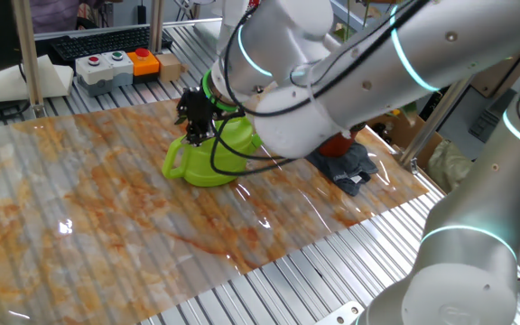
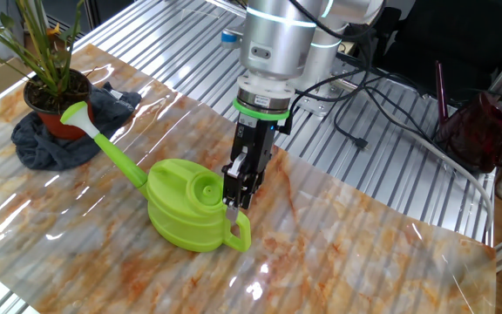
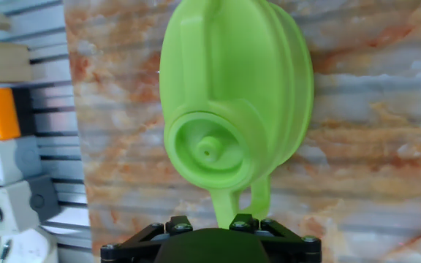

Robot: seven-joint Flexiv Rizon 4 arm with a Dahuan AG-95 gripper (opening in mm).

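Note:
A bright green watering can (image 2: 186,205) stands upright on the marbled sheet, its long spout pointing toward the potted plant. My gripper (image 2: 237,205) points down at the can's handle end, beside the round filler opening. In the wrist view the can's body (image 3: 236,80) fills the upper middle, and the handle (image 3: 260,196) reaches down toward the gripper at the bottom edge. A dark rounded part hides much of the fingers there, so how far apart they stand is unclear. Contact with the handle cannot be made out either.
A plant in a terracotta pot (image 2: 59,122) sits on a dark grey cloth (image 2: 37,148) near the spout's end. Control boxes with buttons (image 1: 106,72) line the table's far side. A dark red watering can (image 2: 478,131) stands beyond the sheet. Bare marbled sheet (image 1: 70,226) lies around.

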